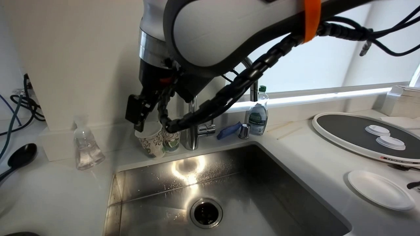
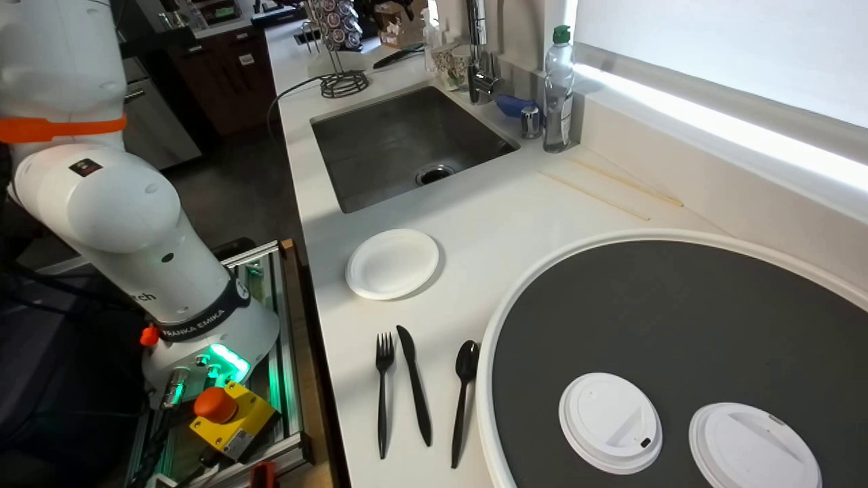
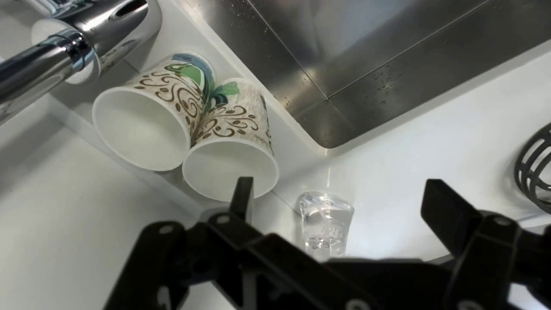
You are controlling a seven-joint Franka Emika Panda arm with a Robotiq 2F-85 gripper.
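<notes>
My gripper stands open, its fingers wide apart with nothing held. In exterior view 1 the gripper [image 1: 137, 116] hangs low over the nearer of two patterned paper cups [image 1: 150, 147], which stand upright beside each other behind the sink. From the wrist, one cup [image 3: 142, 124] sits by the faucet and the other cup [image 3: 235, 121] leans against its side in view; both look empty. The left fingertip [image 3: 242, 193] overlaps the second cup's rim in view; whether they touch I cannot tell. A clear bottle [image 3: 326, 222] appears between the fingers, farther down on the counter.
The faucet [image 1: 192, 126] rises close to the cups, with the steel sink [image 1: 236, 196] in front. A dish soap bottle [image 1: 258, 116], a blue item [image 1: 229, 130] and a white plate [image 2: 392, 264] stand farther right. Cutlery and a round grey board [image 2: 651, 309] with two white lids lie beyond.
</notes>
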